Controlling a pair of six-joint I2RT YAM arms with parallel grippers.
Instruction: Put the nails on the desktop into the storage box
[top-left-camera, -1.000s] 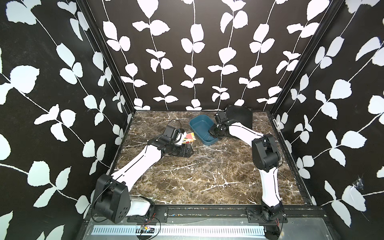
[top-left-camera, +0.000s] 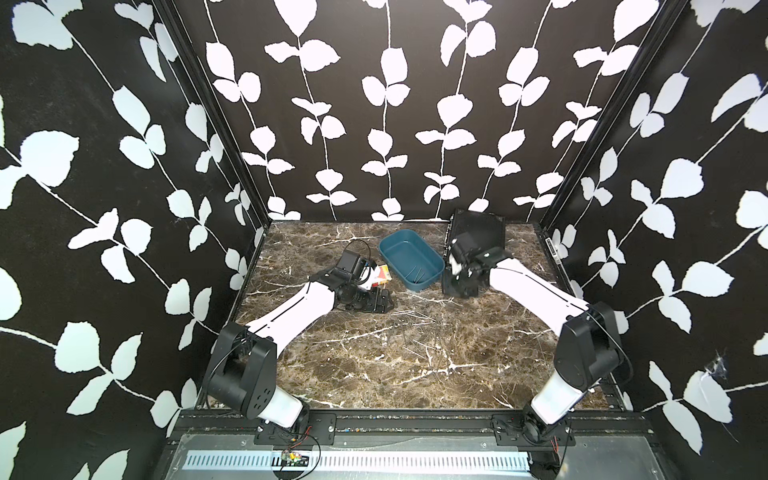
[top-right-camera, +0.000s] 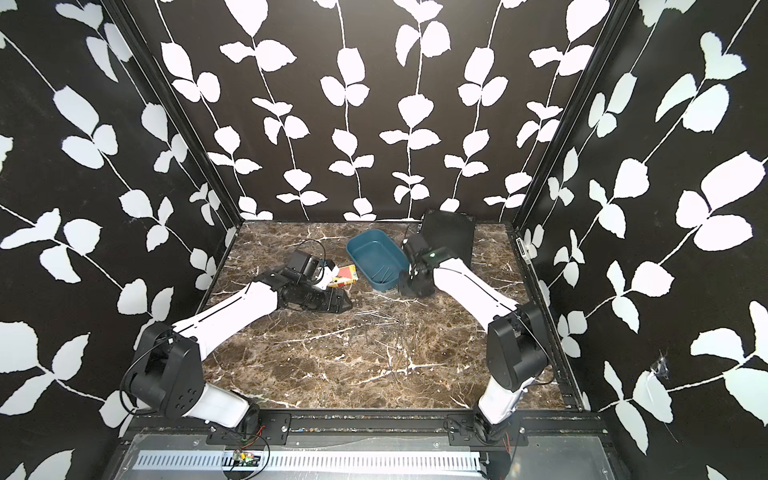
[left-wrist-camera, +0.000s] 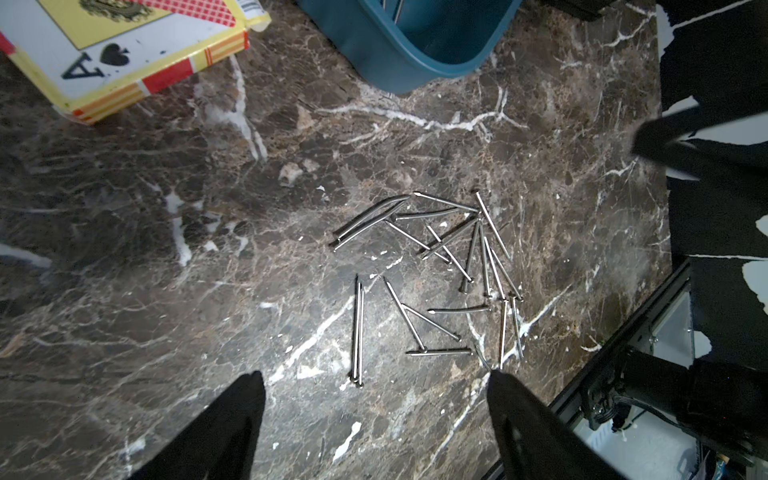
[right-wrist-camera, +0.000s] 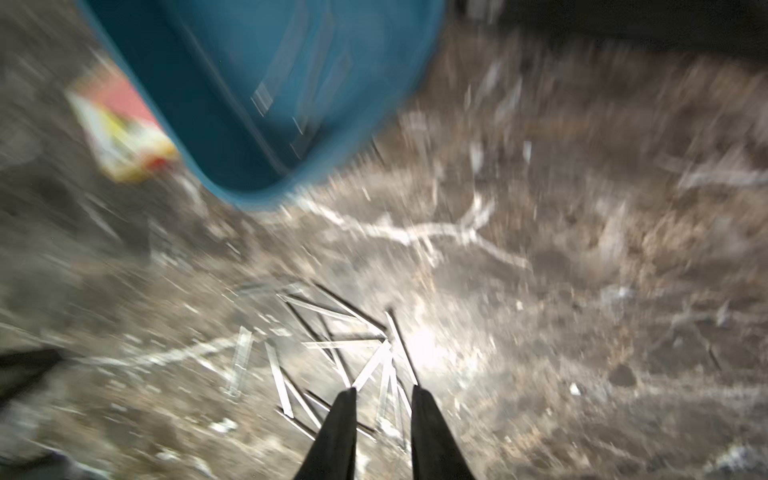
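Observation:
Inside the blue storage box (top-left-camera: 400, 257), 3 nails (right-wrist-camera: 316, 72) lie on the floor, blurred in the right wrist view. Several loose nails (left-wrist-camera: 472, 240) are spread over the marble desktop in front of the box; a close pair of nails (left-wrist-camera: 357, 332) lies slightly apart from the cluster. My right gripper stands open by a narrow gap, empty, in front of the box and above the nail cluster. Wide open, my left gripper hovers over the desktop left of the nails, with nothing between its fingers.
A playing card box (left-wrist-camera: 136, 44) lies beside the storage box on the left. A black case (top-right-camera: 452, 232) stands at the back right. The desktop's front (top-left-camera: 360, 368) is bare. Both arms come near each other around the box.
A second ago my right gripper was over the box; it has since swung out toward the front. The left gripper shifted slightly.

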